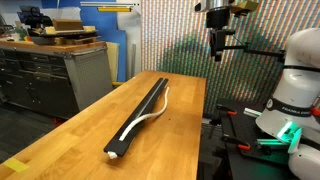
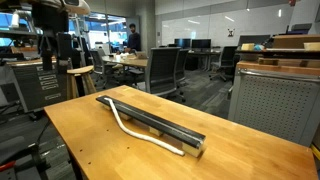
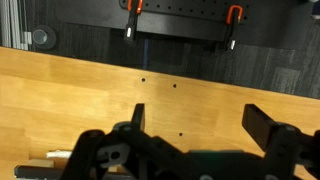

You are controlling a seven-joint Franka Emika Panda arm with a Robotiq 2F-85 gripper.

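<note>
A long black channel-like bar lies across the wooden table. Along it runs a thin, bent white strip, partly against the bar and partly on the wood. High over the table's edge, well apart from both, hangs my gripper. In the wrist view the gripper has its dark fingers wide apart, with only bare table and nothing held between them. A short white end and a dark piece of the bar show at that view's lower left corner.
The wooden table is otherwise clear around the bar. Orange-handled clamps sit on a dark rail beyond the table edge. A stool and office chairs stand behind; a grey cabinet stands to one side.
</note>
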